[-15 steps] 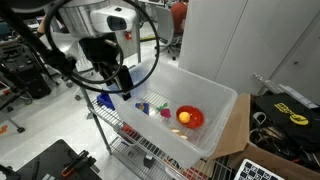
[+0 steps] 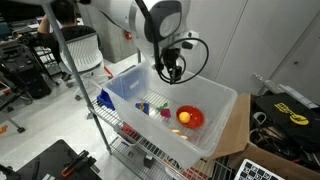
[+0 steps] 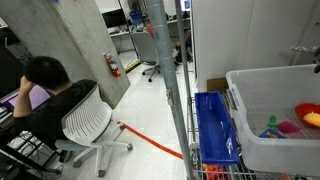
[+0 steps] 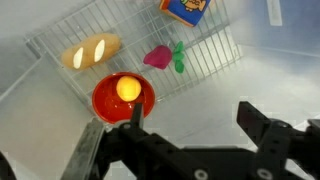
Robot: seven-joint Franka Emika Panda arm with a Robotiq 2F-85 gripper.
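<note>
My gripper [image 2: 173, 74] hangs above the clear plastic bin [image 2: 216, 84], fingers apart and nothing between them. In the wrist view the open gripper looks down into the bin. A red bowl [image 4: 104, 101] there holds a round yellow fruit [image 4: 128, 88], close to the left finger. Beside the bowl lie a brown bread-like piece [image 4: 92, 51] and a dark pink vegetable [image 4: 158, 57] with green leaves. A blue and orange box [image 4: 186, 8] is cut off by the top edge. Exterior view 2 shows the red bowl [image 3: 308, 114] at its right edge.
The bin rests on a wire rack [image 2: 128, 152]. A cardboard box [image 2: 236, 134] and a pile of black items [image 2: 288, 118] stand to its right. Left of the bin is a blue basket [image 3: 216, 130]. A seated person [image 3: 55, 92] is farther off.
The arm has swung right and away from exterior view 1, carrying the gripper from the bin's left side to above its middle. The objects in the bin look unmoved.
</note>
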